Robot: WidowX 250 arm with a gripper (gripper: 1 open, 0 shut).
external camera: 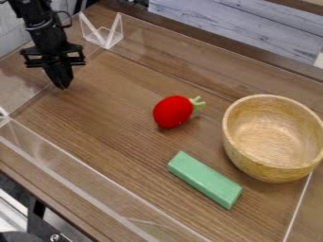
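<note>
The black gripper [52, 52] is at the upper left, over the pale edge of the work area; it looks small and dark, and whether its fingers are apart or together is hard to make out. A red strawberry-like object [172, 112] with a green top lies in the middle of the wooden surface. A yellow bowl [270, 136] stands at the right. A green rectangular block [205, 179] lies at the lower front right.
A clear plastic V-shaped piece [101, 28] is at the top left. The wooden surface [113, 142] is clear across the left.
</note>
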